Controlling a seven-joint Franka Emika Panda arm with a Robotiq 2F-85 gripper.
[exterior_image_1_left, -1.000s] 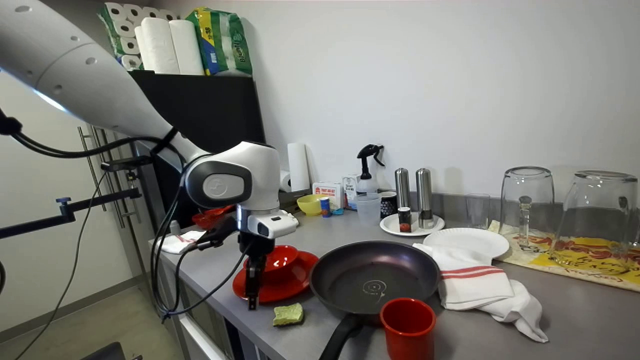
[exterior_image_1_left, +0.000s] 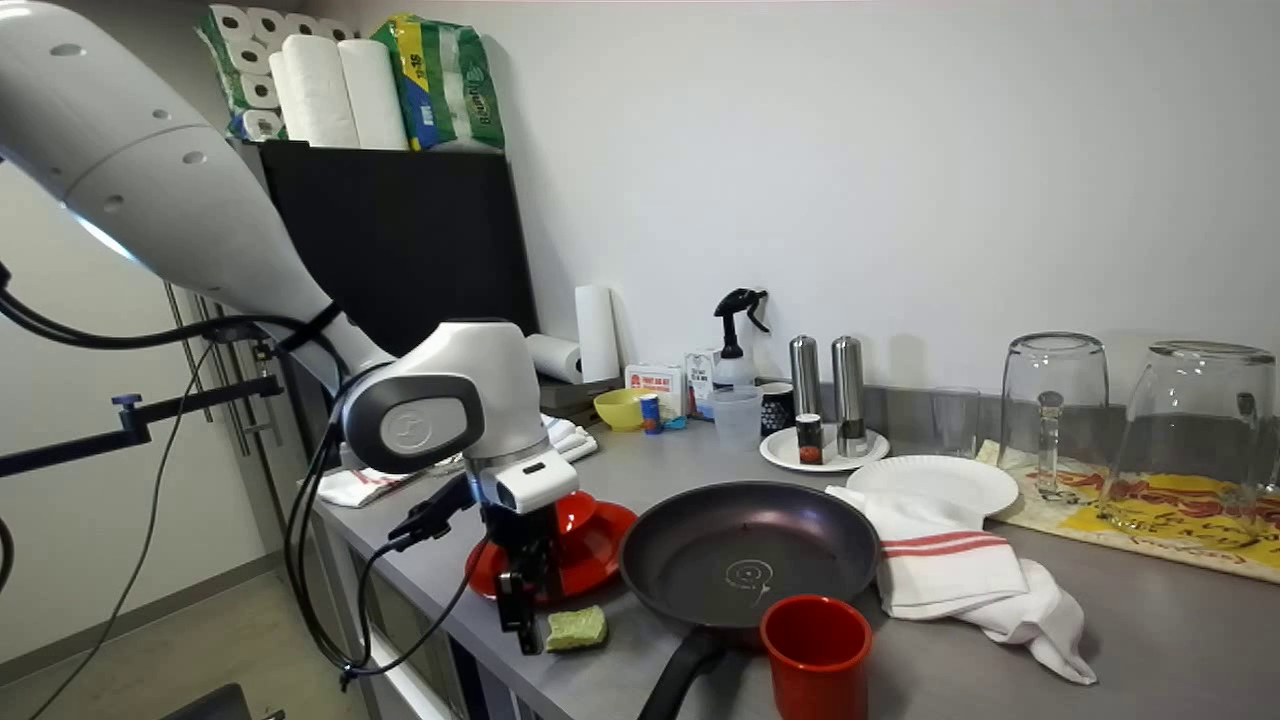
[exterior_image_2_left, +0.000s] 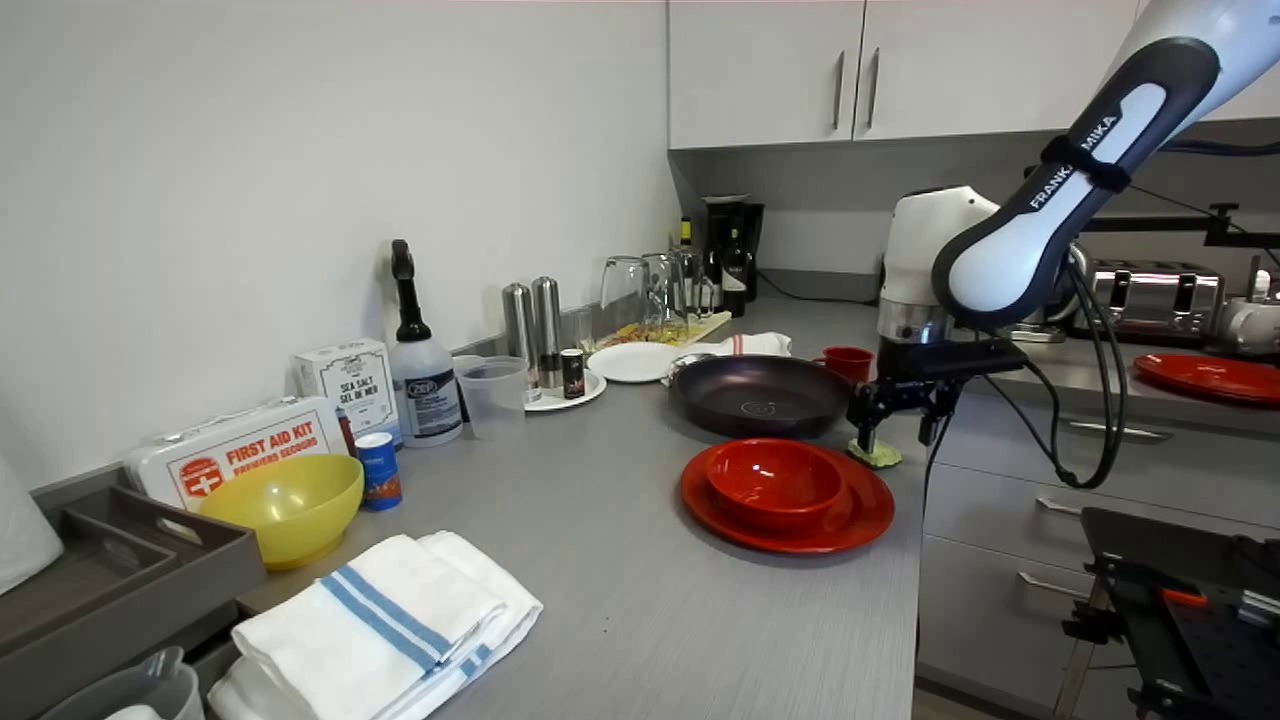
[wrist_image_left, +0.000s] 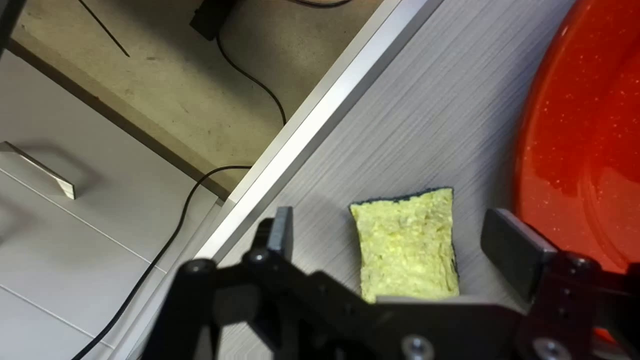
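A yellow-green sponge (wrist_image_left: 409, 247) with a dark underside lies flat on the grey counter, close to its front edge. In the wrist view it sits between the two spread fingers of my gripper, touching neither. The gripper (exterior_image_2_left: 897, 430) is open and low over the counter at the sponge (exterior_image_2_left: 875, 455). Beside one finger is the rim of a red plate (wrist_image_left: 534, 138). A red bowl (exterior_image_2_left: 775, 482) rests on that plate in the second exterior view.
A dark frying pan (exterior_image_1_left: 744, 554) stands close by, its handle toward the counter's front, with a red cup (exterior_image_1_left: 818, 660) beside it. A white towel (exterior_image_1_left: 960, 564) lies past the pan. Clear counter (exterior_image_2_left: 672, 612) stretches between the plate and the folded blue-striped towel (exterior_image_2_left: 384, 624).
My gripper has come down and slightly toward the sponge, and the wrist has turned. The sponge, plate and pan have stayed in place.
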